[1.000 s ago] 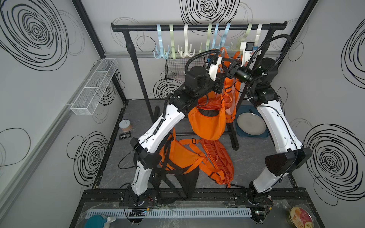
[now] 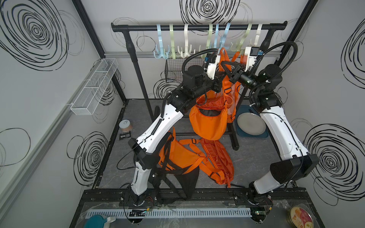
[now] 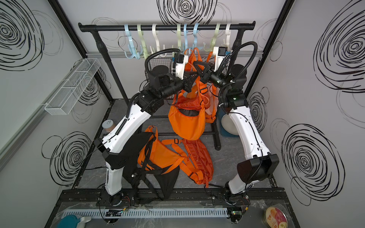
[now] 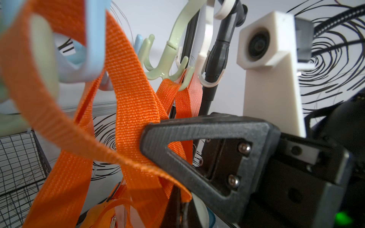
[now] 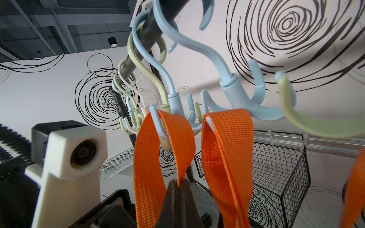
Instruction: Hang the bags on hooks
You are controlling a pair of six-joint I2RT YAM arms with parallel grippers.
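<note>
In the top left view an orange bag (image 2: 211, 123) hangs from the rail below the light blue hooks. In the right wrist view, one orange strap (image 5: 228, 152) drapes over a light blue prong, and a second strap part (image 5: 178, 129) loops over another blue prong. That second part narrows down into my right gripper, shut on it. In the left wrist view, a strap (image 4: 87, 144) curves from the blue hook (image 4: 93, 49) down to my left gripper, shut on its edge. The right gripper's finger (image 4: 205, 129) sits behind this strap, against other webbing.
More straps (image 4: 167, 91) hang from a green hook to the right. Another orange bag (image 2: 194, 157) lies on the floor. A wire basket (image 5: 273, 167) is behind the hooks. Both arms are close together at the rail (image 2: 148, 27); hooks at its left are empty.
The right arm has shifted slightly to the right and its gripper has turned a little. The left arm has moved slightly left. The hanging bag has swayed a little.
</note>
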